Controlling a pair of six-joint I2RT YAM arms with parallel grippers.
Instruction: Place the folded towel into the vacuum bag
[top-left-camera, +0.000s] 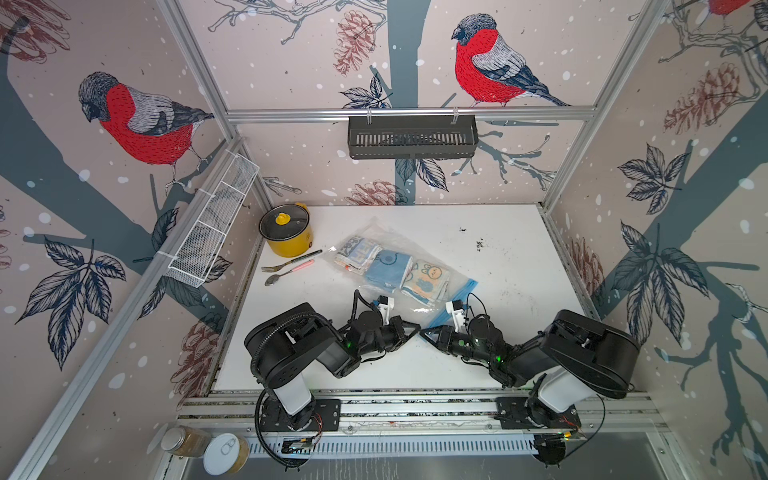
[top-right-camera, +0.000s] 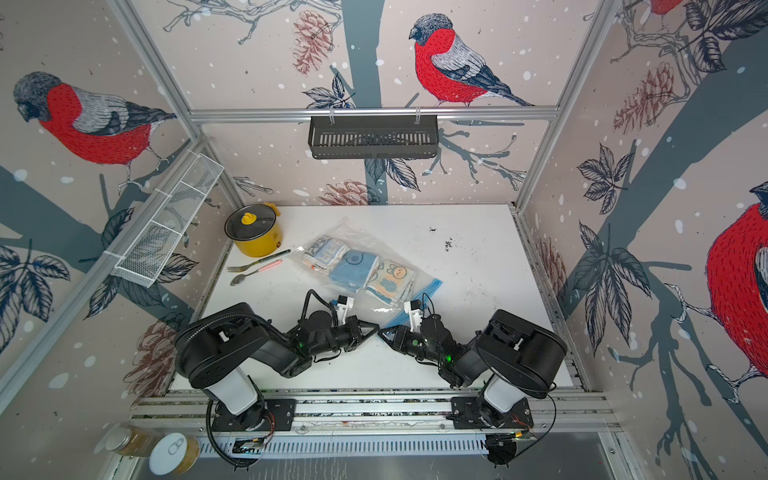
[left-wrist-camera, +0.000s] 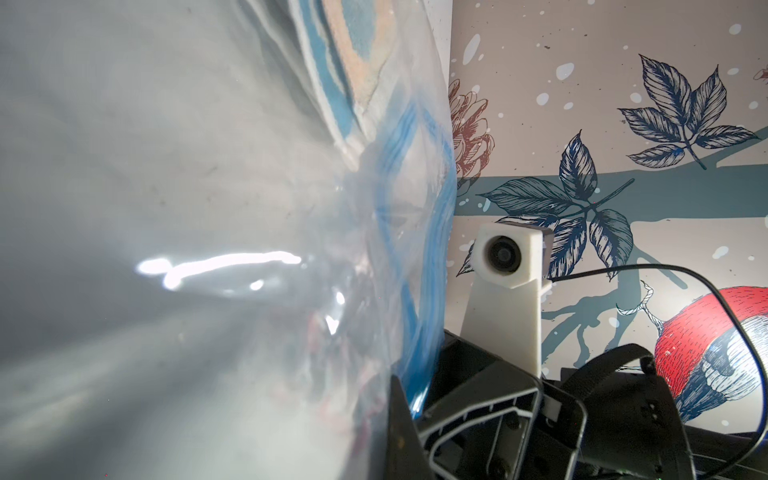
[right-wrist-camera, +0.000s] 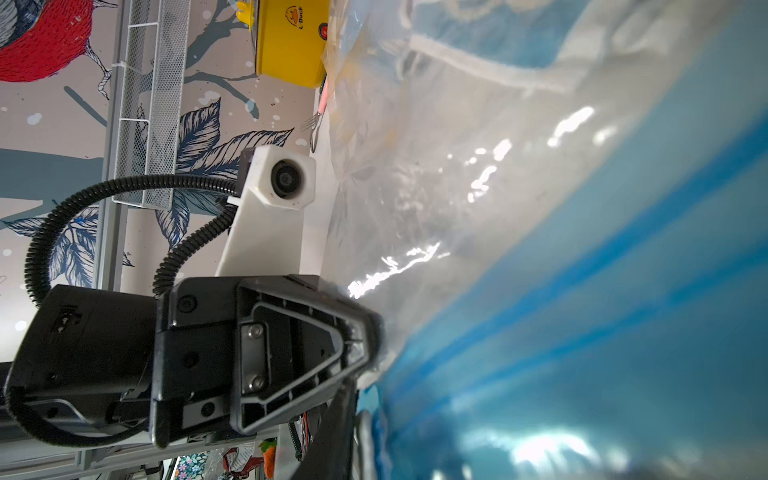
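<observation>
A clear vacuum bag with a blue zip edge lies on the table, folded towels inside it. Both grippers meet at its near corner. My left gripper is shut; whether thin plastic is between its fingers is hidden in the left wrist view by the bag. My right gripper is beside it at the blue edge; in the right wrist view film lies against its fingers, and how far they are open is unclear.
A yellow pot, a fork and a spoon lie at the back left. A wire shelf hangs on the left wall, a dark basket on the back. The right of the table is clear.
</observation>
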